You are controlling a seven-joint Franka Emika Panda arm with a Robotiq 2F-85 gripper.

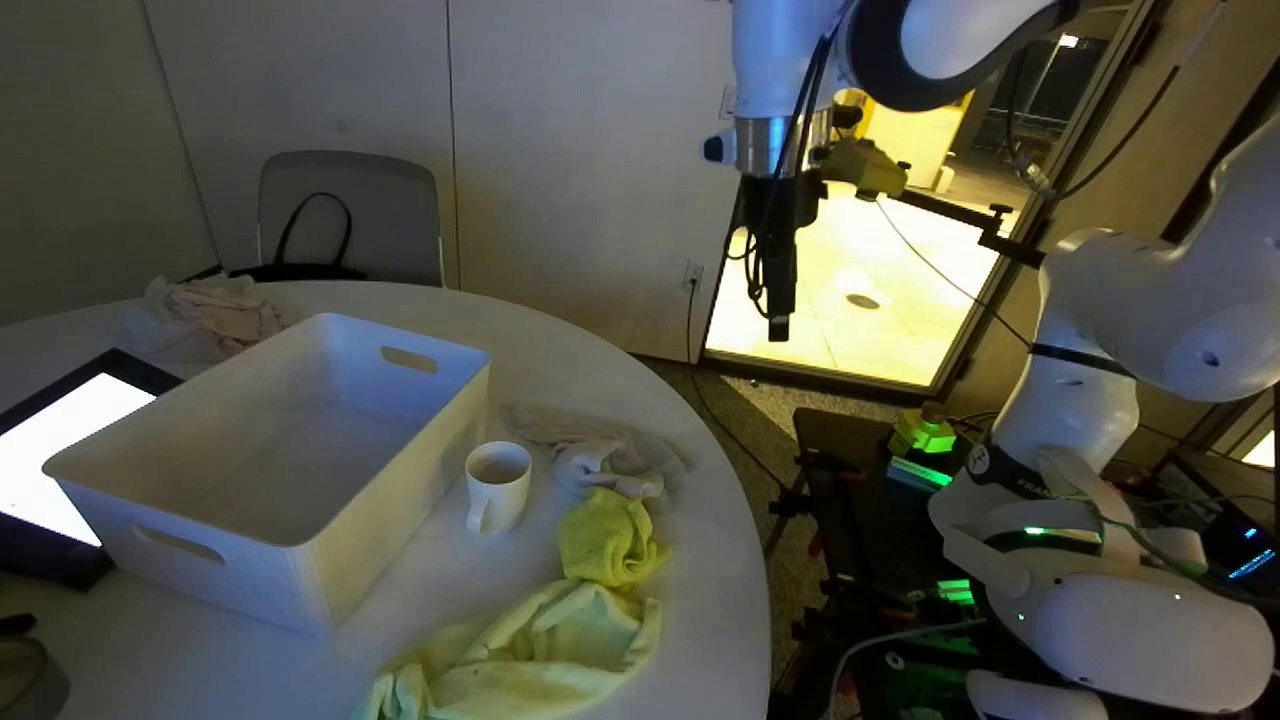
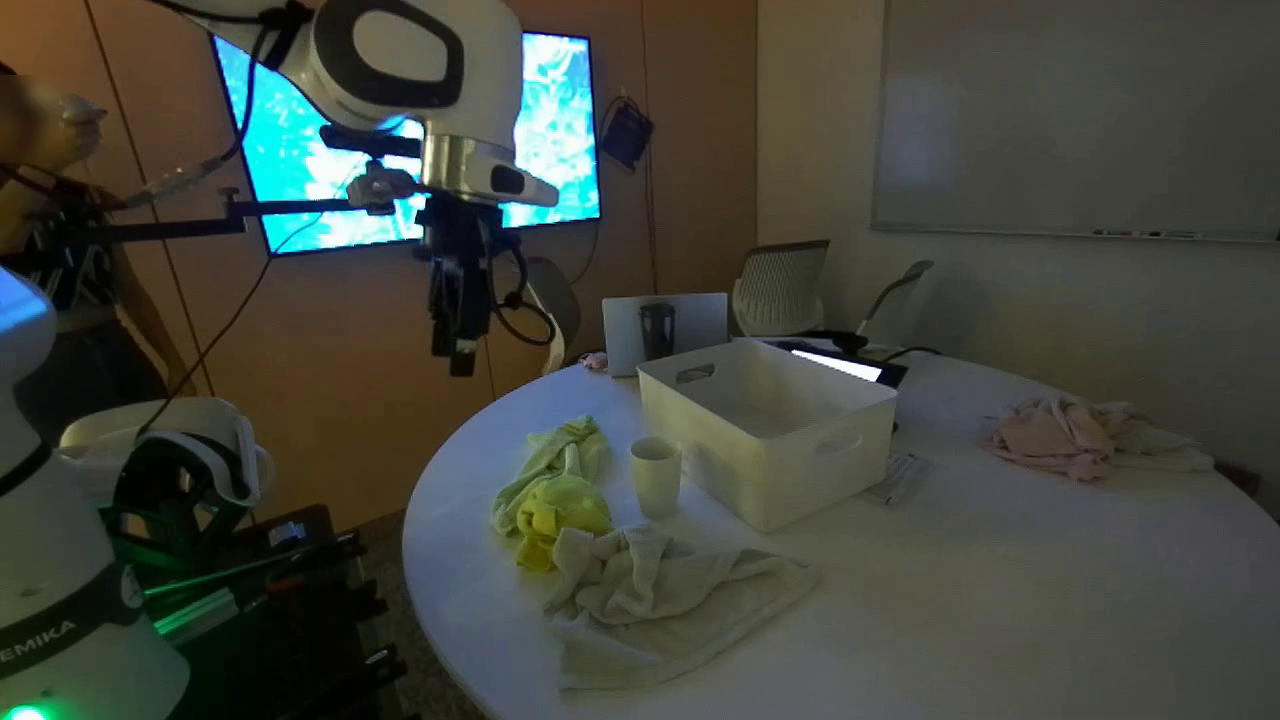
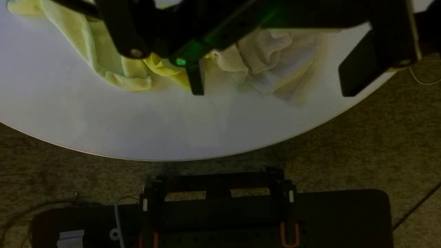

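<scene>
My gripper is open and empty, its two dark fingers wide apart in the wrist view. In exterior view 1 it hangs high, above and to the right of the round table's edge. Three cloths lie crumpled on the table: a pale green one, a small yellow one in the middle, and a greyish white one. A white mug stands upright between the cloths and a big white bin with handle holes. The part of the bin's inside that shows is bare.
A pinkish cloth bundle lies on the table's far side. Beside the bin are a lit tablet-like screen and, in exterior view 2, a laptop with a dark cup. Bare tabletop spreads widely.
</scene>
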